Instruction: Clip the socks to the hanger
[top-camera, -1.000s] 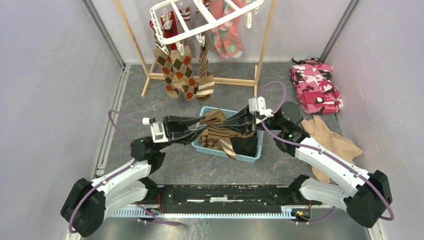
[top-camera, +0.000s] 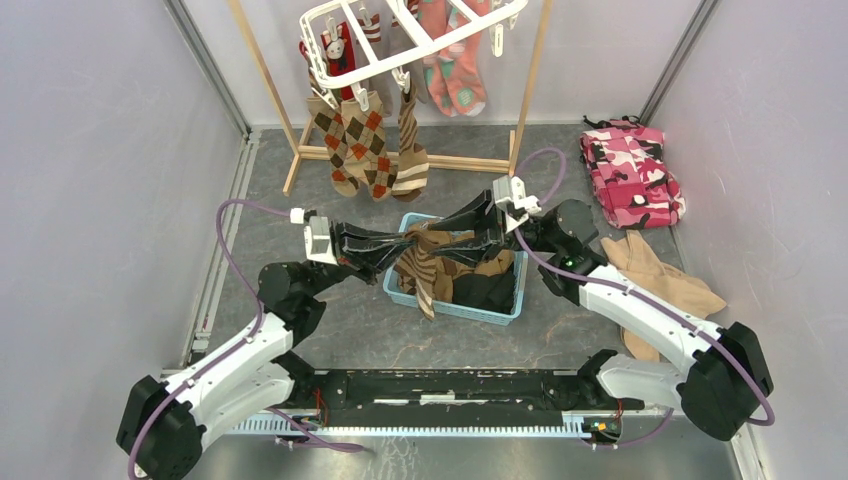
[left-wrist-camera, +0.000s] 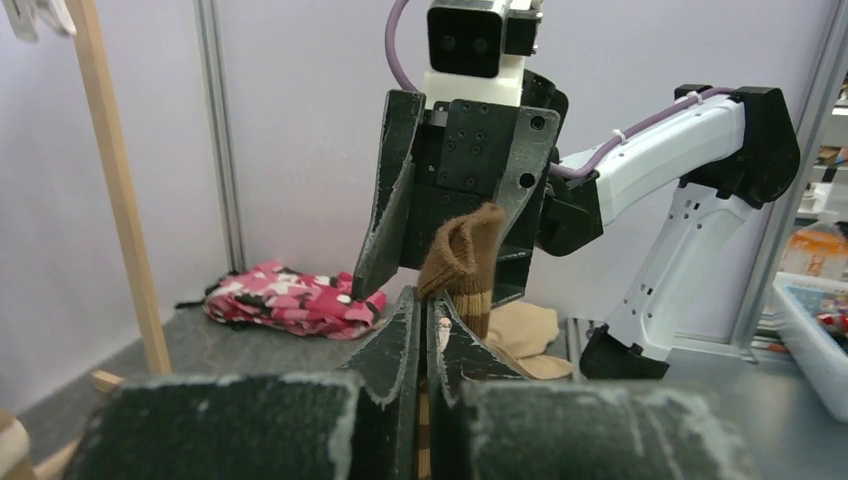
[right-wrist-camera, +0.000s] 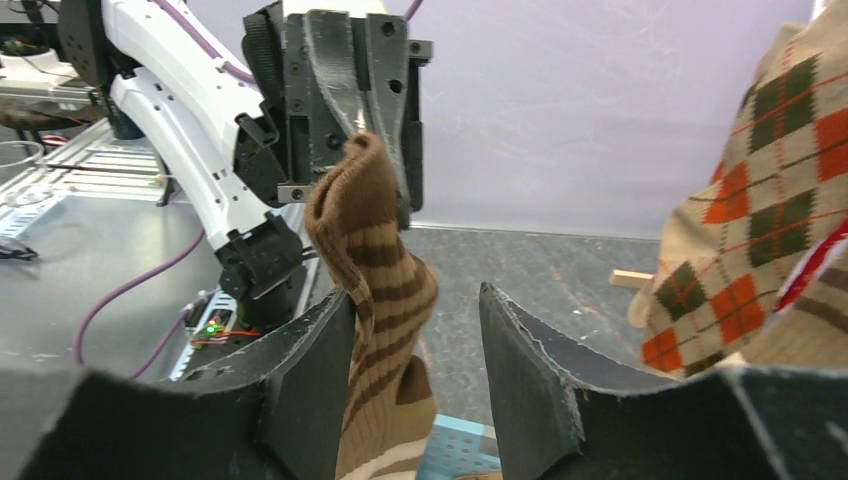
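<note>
A brown striped sock (top-camera: 426, 275) hangs between the grippers over the blue basket (top-camera: 470, 315). My left gripper is shut on its folded cuff (left-wrist-camera: 460, 250), which stands up above the fingertips. My right gripper is part open around the same sock (right-wrist-camera: 380, 320) in its wrist view, the sock lying near one finger, the other clear of it. More socks (top-camera: 362, 140) hang from clips on the white hanger (top-camera: 420, 50) at the back.
A wooden frame (top-camera: 532, 70) holds the hanger. A pink camouflage bag (top-camera: 632, 175) and tan cloth (top-camera: 660, 290) lie on the right. The basket holds more brown and black items.
The left gripper has shut on the sock and risen slightly. The right gripper has opened and shifted. The sock's end now hangs farther left, over the basket's front edge.
</note>
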